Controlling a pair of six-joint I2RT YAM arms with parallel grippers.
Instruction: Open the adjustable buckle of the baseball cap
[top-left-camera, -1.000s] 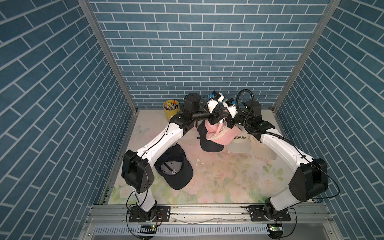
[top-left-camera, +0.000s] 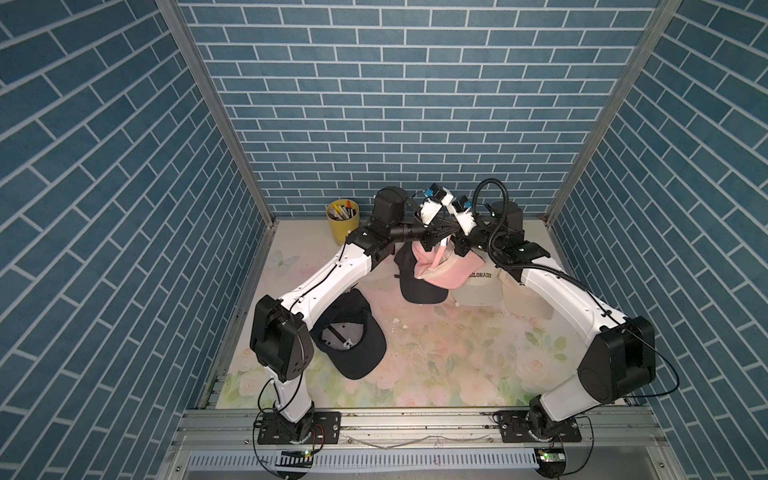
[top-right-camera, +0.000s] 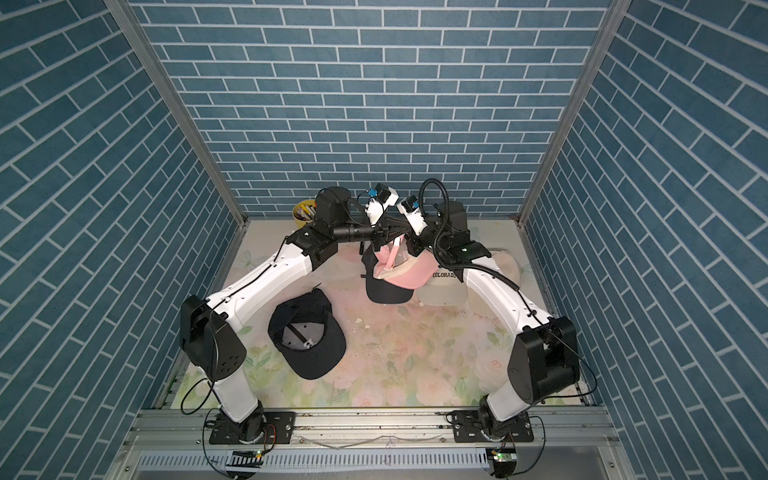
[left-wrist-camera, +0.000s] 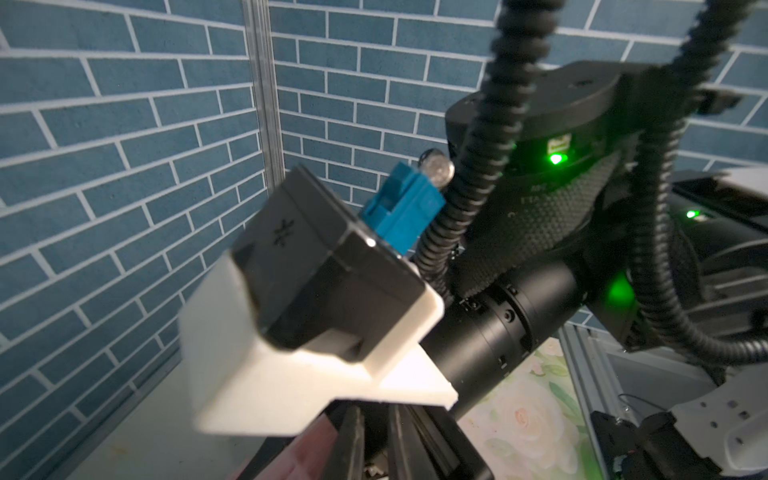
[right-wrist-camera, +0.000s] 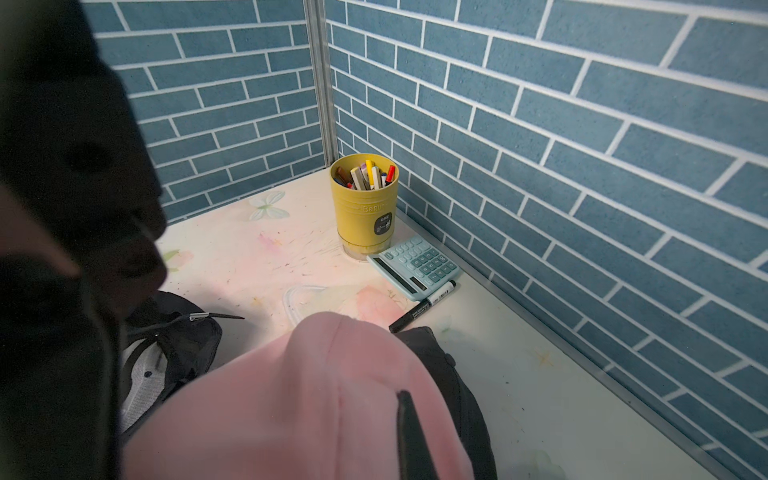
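A pink cap (top-left-camera: 448, 272) is lifted at the back centre over a dark cap, its pale inside and strap showing in both top views; in the right wrist view its crown (right-wrist-camera: 320, 408) fills the bottom. Both my left gripper (top-left-camera: 440, 236) and my right gripper (top-left-camera: 456, 233) meet at the cap's upper part, overlapping, so their fingertips and the buckle are hidden. The right looks shut on the pink cap; how far the left is open I cannot tell, as the other arm blocks its wrist view.
A black cap (top-left-camera: 364, 348) lies front left, pale caps (top-left-camera: 476, 292) at right. A yellow pen cup (right-wrist-camera: 364, 216), calculator (right-wrist-camera: 412, 268) and marker (right-wrist-camera: 424, 305) are at the back left. The front middle of the table is clear.
My left arm has shifted slightly to the right toward the right gripper. The pink cap has moved very slightly with it. The right arm looks still.
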